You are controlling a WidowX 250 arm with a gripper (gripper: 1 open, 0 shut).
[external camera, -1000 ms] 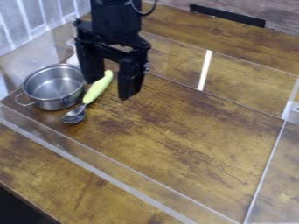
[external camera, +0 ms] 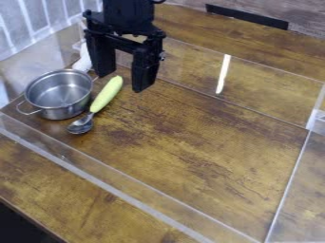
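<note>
My black gripper hangs over the upper left of the wooden table, its fingers apart with nothing visible between them. Below it lies a pale yellow-green elongated object, beside a steel pot with handles at the left. A metal spoon lies just below the yellow-green object, right of the pot. A small white object at the back left is partly hidden by the arm.
The middle and right of the table are clear. Transparent panels or edges run along the left, front and right. A white strip shows toward the back.
My gripper has moved back, rising in the view, and uncovers more of the table around the yellow-green object. The pot and spoon look unmoved.
</note>
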